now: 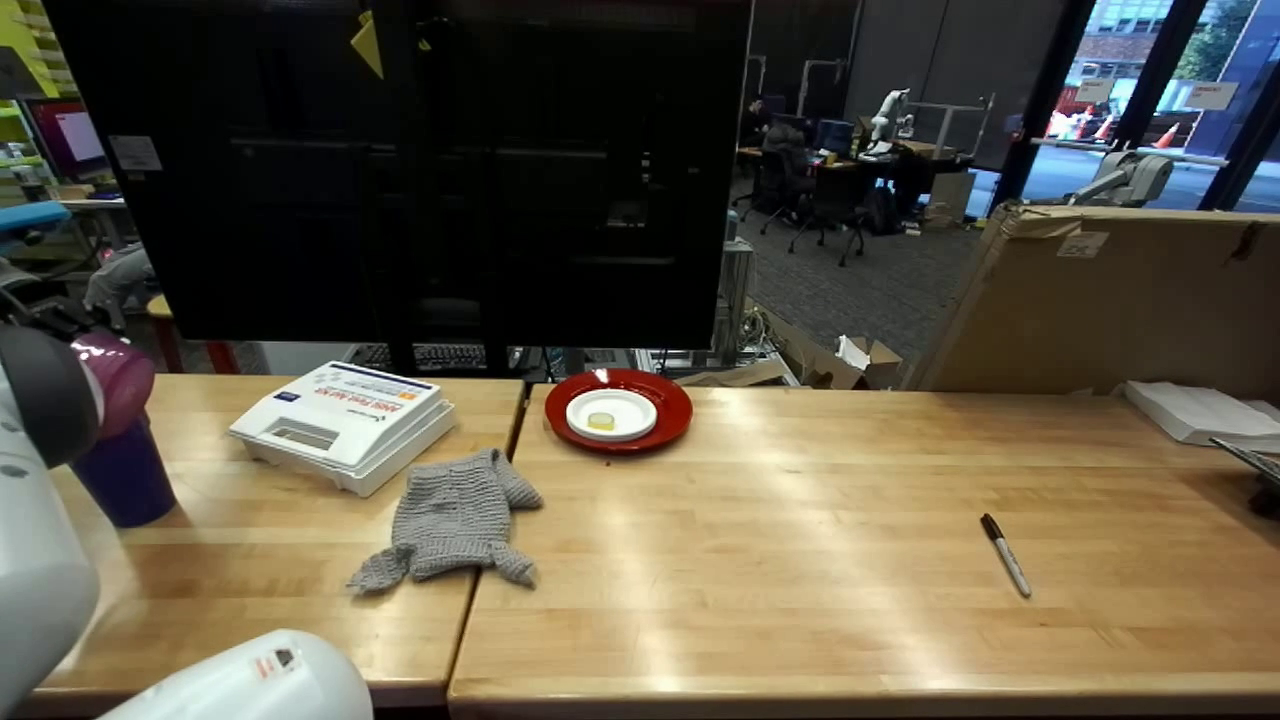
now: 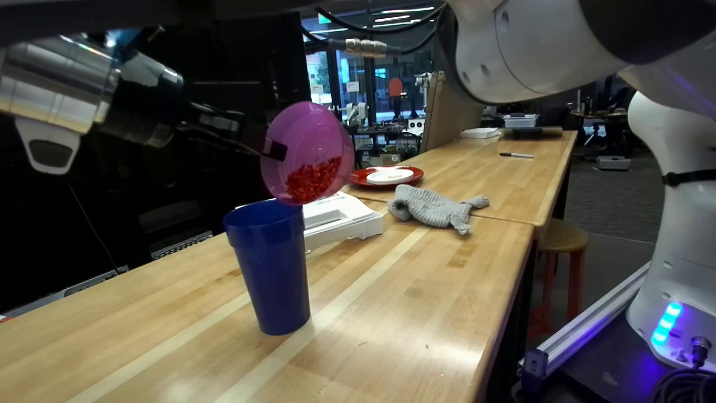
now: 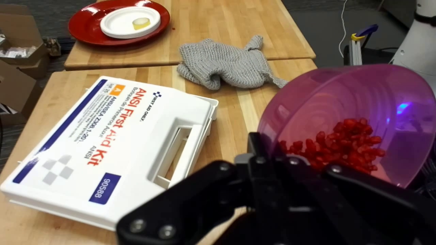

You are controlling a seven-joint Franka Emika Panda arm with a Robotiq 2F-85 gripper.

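A translucent pink-purple bowl (image 2: 309, 137) hangs tilted above the blue cup (image 2: 268, 265), its lower rim close to the cup's mouth. Small red pieces (image 2: 314, 180) lie gathered along the bowl's lower side. My gripper (image 2: 272, 149) is shut on the bowl's rim. In the wrist view the same bowl (image 3: 392, 102) fills the right side, with red pieces (image 3: 343, 143) inside, and the black fingers (image 3: 256, 147) meet at its near edge. The cup stands upright on the left table; whether anything is in it cannot be seen.
A white first aid kit (image 3: 122, 155) lies beside the cup. Past it are a crumpled grey knitted cloth (image 1: 453, 522) and a red plate (image 1: 672, 420) bearing a white plate (image 1: 642, 414). A marker (image 1: 1008, 558) lies on the right table.
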